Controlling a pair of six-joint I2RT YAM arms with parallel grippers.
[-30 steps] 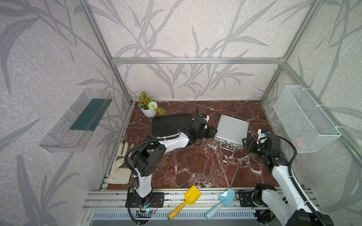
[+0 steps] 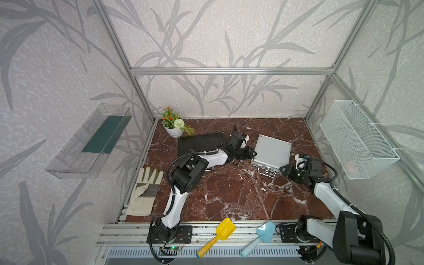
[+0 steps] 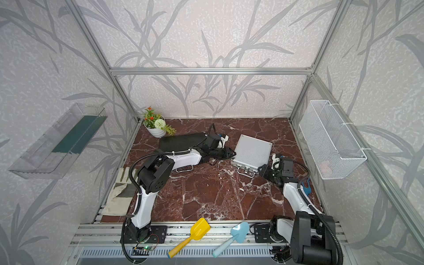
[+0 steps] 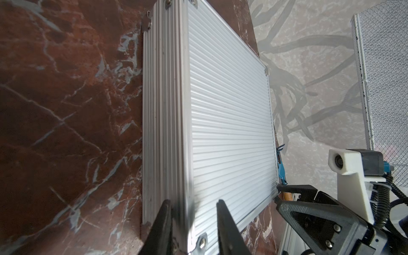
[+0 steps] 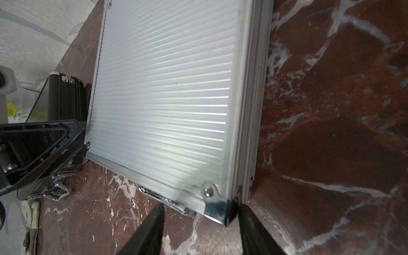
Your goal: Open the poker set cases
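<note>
A silver ribbed case (image 2: 271, 149) lies closed on the marble tabletop, latches and handle toward the front. A dark case (image 3: 181, 140) lies to its left, partly hidden by my left arm. My left gripper is at the silver case's left edge near its front corner, its fingers either side of the edge, shut on it as far as shows. My right gripper is at the front right corner, fingers part open around the metal corner, blurred at the frame's bottom.
A flower pot (image 2: 174, 130) stands at back left, gloves (image 2: 139, 203) at left. Wire baskets hang on both side walls. Two toy shovels lie on the front rail. The front middle of the table is clear.
Over the last second my left gripper has shifted slightly rightward onto the silver case's edge, and my right gripper has moved slightly left to its corner. The case looks unmoved.
</note>
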